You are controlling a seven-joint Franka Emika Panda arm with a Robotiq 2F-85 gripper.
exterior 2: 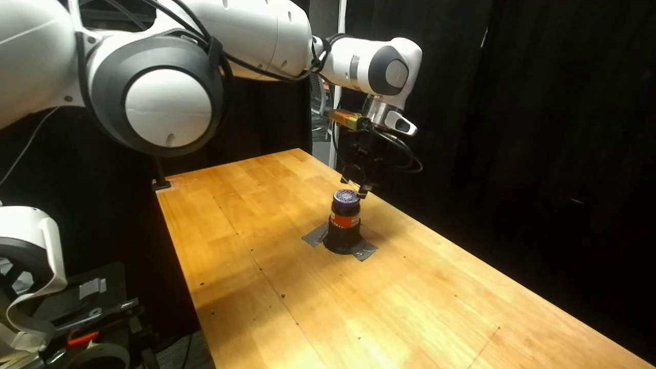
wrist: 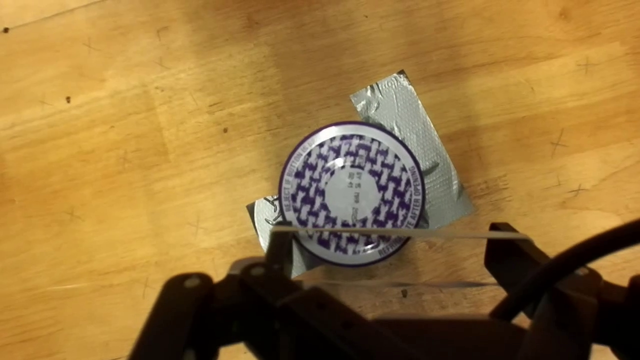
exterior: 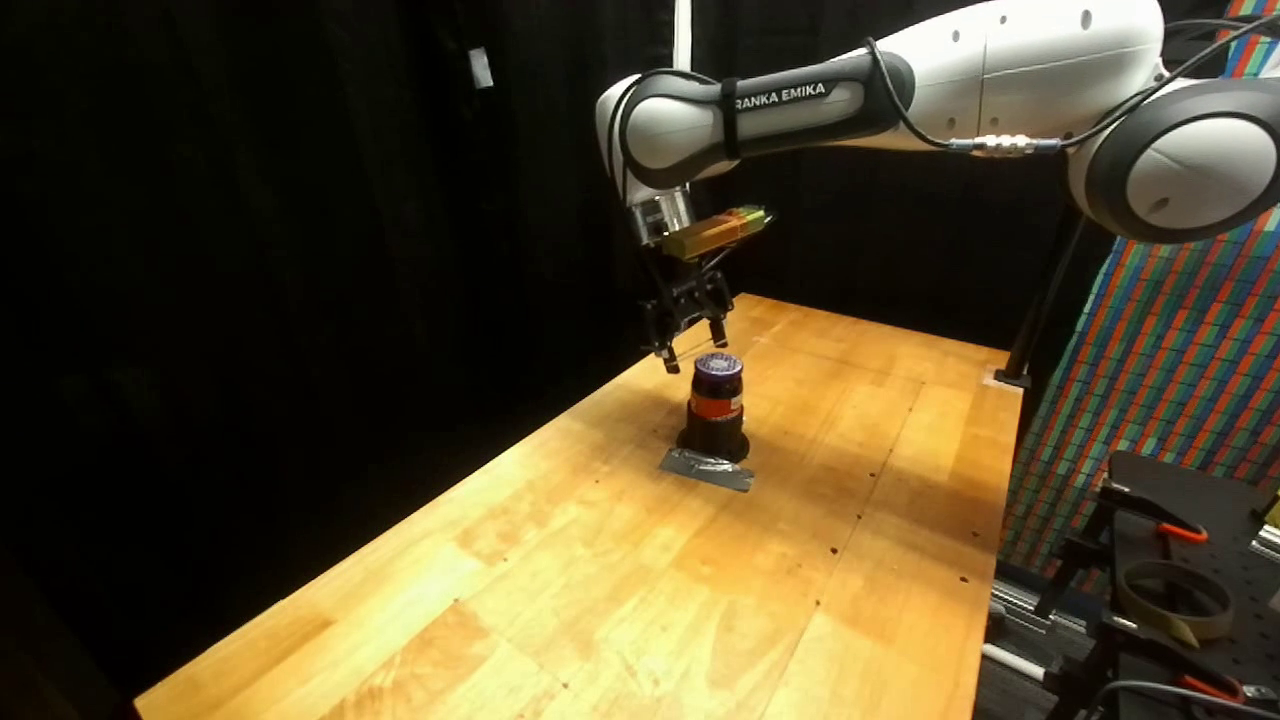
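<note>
A dark jar (exterior: pixel 717 406) with an orange label stands upright in a black base (exterior 2: pixel 342 243), its purple-and-white patterned lid (wrist: pixel 352 193) on top. My gripper (exterior: pixel 696 348) is open, its tips a little above lid height and off to the far side of the jar. A thin pale band (wrist: pixel 384 231) stretches between the two fingers. Seen from the wrist, this band crosses the lower part of the lid, and the jar lies nearer the left finger. No part of the jar is gripped.
Grey tape strips (wrist: pixel 435 156) lie on the table at the base. The wooden table (exterior: pixel 600 576) is otherwise clear around it. Its far edge drops off close behind the jar, before a black curtain. A side cart (exterior: pixel 1188 576) with tools stands beyond the right edge.
</note>
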